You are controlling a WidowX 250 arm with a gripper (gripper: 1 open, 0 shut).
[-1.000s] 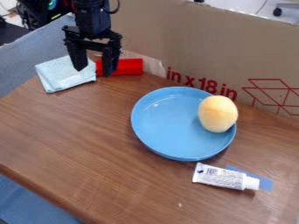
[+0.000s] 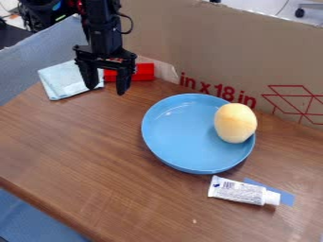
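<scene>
My black gripper (image 2: 106, 79) hangs at the upper left, its two fingers apart, over the area of a folded pale cloth (image 2: 63, 81) and a red object (image 2: 142, 72) that is partly hidden behind it. Nothing shows held between the fingers. A blue plate (image 2: 177, 136) sits right of centre, holding a pale yellow round object (image 2: 235, 123) on its right side. A white tube (image 2: 243, 190) lies on a blue patch at the lower right.
A cardboard panel (image 2: 214, 52) with red print runs along the back. A grey padded edge borders the left. The left and front wooden tabletop (image 2: 89, 161) is clear.
My gripper shifted slightly down and to the right. The plate and the other objects stay where they were.
</scene>
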